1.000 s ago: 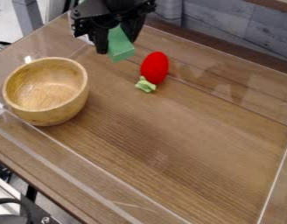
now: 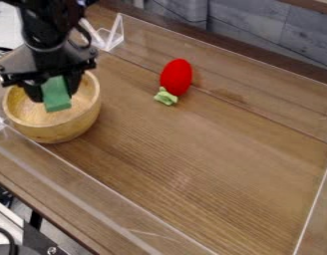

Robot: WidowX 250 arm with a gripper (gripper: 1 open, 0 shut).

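The black gripper (image 2: 51, 78) reaches down from the upper left over a round tan bowl (image 2: 79, 129) on the left side of the table. It is shut on a green object (image 2: 56, 95), which hangs inside or just over the bowl. A red oval object (image 2: 177, 77) lies at the upper middle, with a small light-green piece (image 2: 166, 97) just below it.
The wooden table (image 2: 219, 169) is clear across the middle, right and front. A grey wall (image 2: 259, 30) runs along the back right. A white wire-like item (image 2: 108, 32) sits at the back left, and cables lie off the table's left edge.
The gripper has moved left and down with the green object, from the back middle near the red object to the bowl. The red object and small green piece have not moved.
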